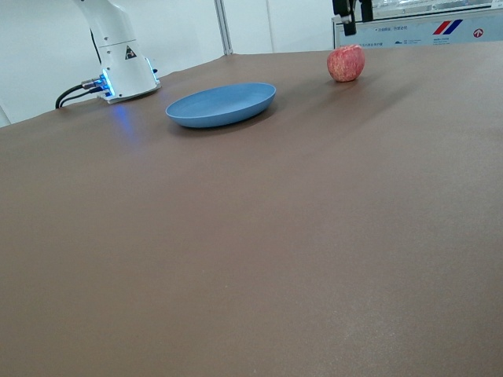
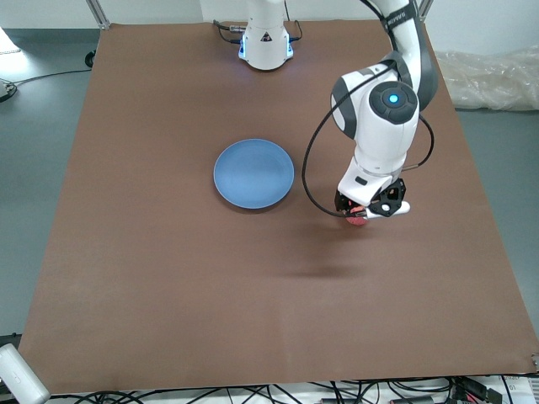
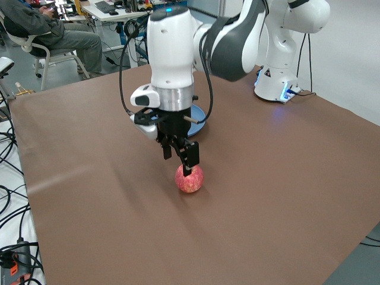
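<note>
A red apple [image 1: 346, 64] rests on the brown table, right of a blue plate [image 2: 253, 173]. My black gripper [image 3: 178, 159] hangs just above the apple [image 3: 189, 181]; in the top view its fingers [image 1: 346, 20] are over the apple and apart, with a gap between them. In the left view the arm's wrist mostly hides the apple [image 2: 355, 220]. The plate is empty.
My arm's white base [image 2: 266, 46] stands at the back of the table [image 2: 168, 269], with cables beside it. The middle and near parts of the tabletop are clear. Cables run along the outside edge.
</note>
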